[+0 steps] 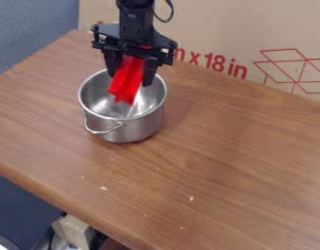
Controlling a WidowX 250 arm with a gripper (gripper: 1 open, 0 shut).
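Note:
A black gripper (132, 61) hangs from the top of the view over a silver pot (121, 126) with a wire handle. A red block (128, 78) is between the gripper's fingers, tilted, its lower end inside the pot's opening. Whether the fingers press on the block is hard to tell. The pot stands on the wooden table.
The wooden table (241, 176) is clear to the right and in front. A cardboard panel (260, 34) with red print stands at the back. A blue-grey surface lies beyond the left edge.

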